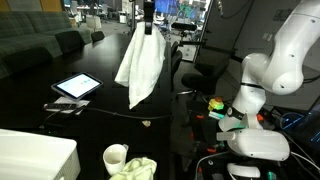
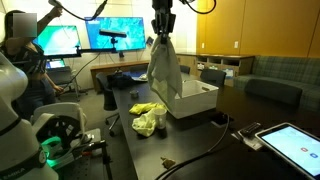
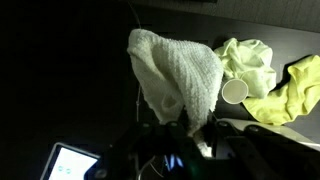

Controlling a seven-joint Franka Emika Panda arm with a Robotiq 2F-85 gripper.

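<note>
A white cloth (image 1: 141,68) hangs in folds high above the black table, with my gripper (image 1: 149,24) shut on its upper end. From the second exterior view, the cloth (image 2: 163,72) drapes down to just above a white cup (image 2: 155,113). Looking down in the wrist view, the cloth (image 3: 178,75) fills the middle and covers the gripper's fingertips. The white cup (image 1: 115,158) stands on the table, a pale yellow-green cloth (image 1: 134,171) crumpled beside it. A yellow cloth (image 3: 290,93) and a paler cloth (image 3: 247,60) lie near the cup in the wrist view.
A white bin (image 1: 38,155) stands at the near left of the table. A lit tablet (image 1: 77,85) lies farther back, with a cable (image 2: 196,156) across the tabletop. Bare table (image 1: 100,115) shows between tablet and cup.
</note>
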